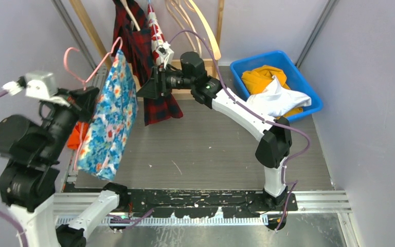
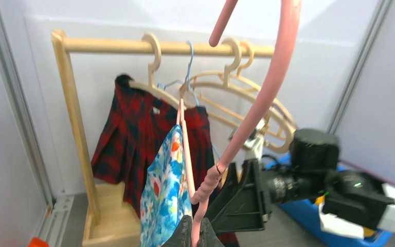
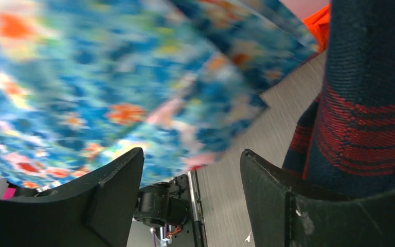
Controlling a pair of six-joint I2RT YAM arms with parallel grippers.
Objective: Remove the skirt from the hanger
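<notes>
The blue floral skirt [image 1: 109, 116] hangs on a pink hanger [image 1: 105, 60] in front of the rack; the hanger's near bar fills the middle of the left wrist view [image 2: 247, 123]. My left gripper [image 1: 90, 103] is shut on the hanger. My right gripper [image 1: 151, 87] stands open just right of the skirt, apart from it; in the right wrist view the skirt lies beyond its fingertips [image 3: 192, 157], with nothing between them.
Red plaid garments [image 1: 157, 105] and bare wooden hangers hang on the rack [image 2: 108, 45] behind. A blue bin [image 1: 313, 105] with yellow and white cloth is at the back right. The floor's middle is clear.
</notes>
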